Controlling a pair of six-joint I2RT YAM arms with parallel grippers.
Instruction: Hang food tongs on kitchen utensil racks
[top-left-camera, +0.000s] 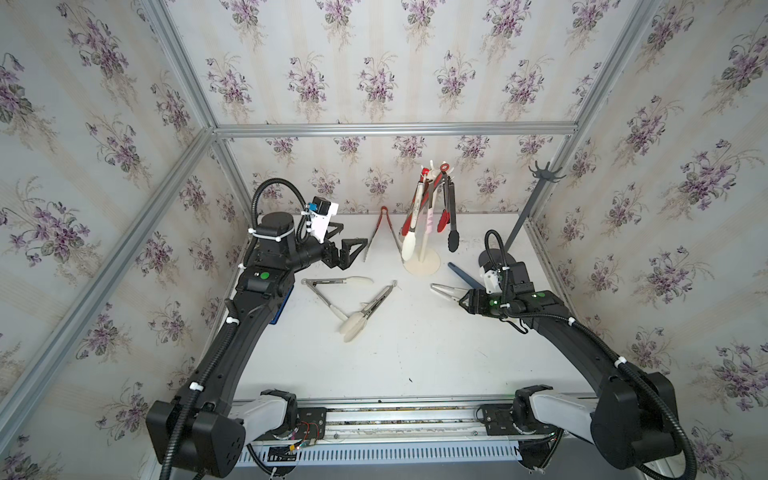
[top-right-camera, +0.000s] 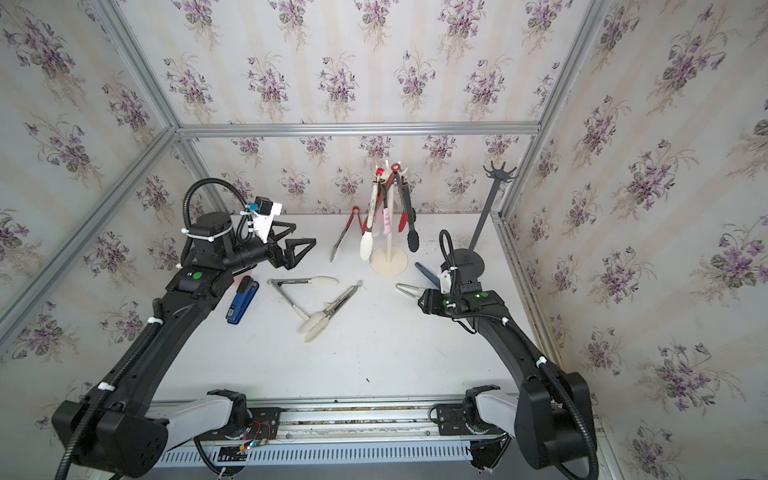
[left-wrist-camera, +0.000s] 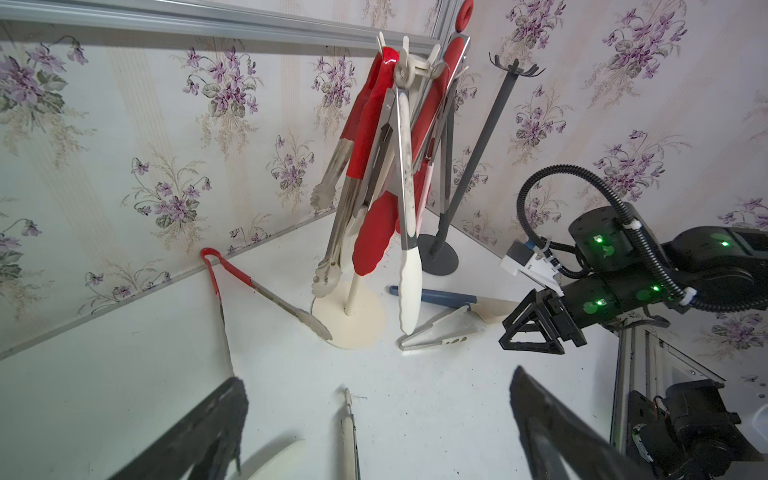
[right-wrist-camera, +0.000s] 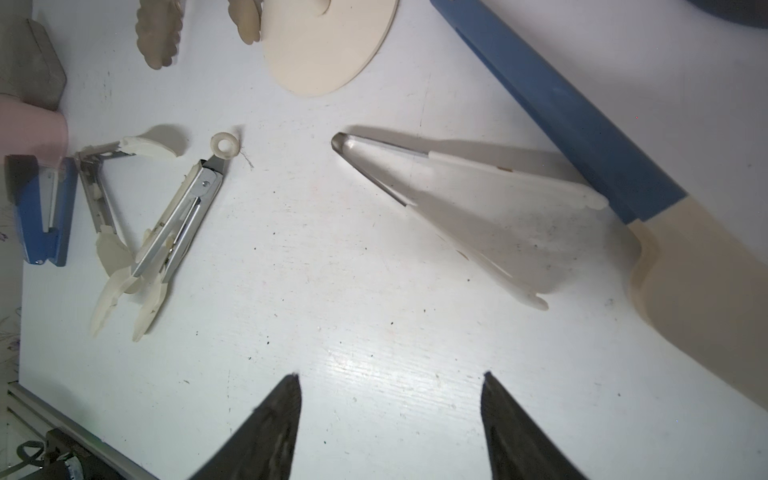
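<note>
A cream rack (top-left-camera: 421, 261) holds several red, white and black tongs (top-left-camera: 452, 217). My left gripper (top-left-camera: 351, 249) is open and empty, raised left of it. My right gripper is open and empty, pointing down over the table near small white tongs (right-wrist-camera: 472, 254). A blue-handled utensil with a cream head (right-wrist-camera: 552, 96) lies beside these. Red-handled tongs (left-wrist-camera: 236, 272) lie behind the rack's left side. More cream-tipped tongs (right-wrist-camera: 188, 220) lie in the middle left of the table.
A dark grey rack (top-right-camera: 496, 200) stands empty at the back right. A blue object (top-right-camera: 241, 300) lies at the left edge. The white table's front middle (top-right-camera: 368, 360) is clear.
</note>
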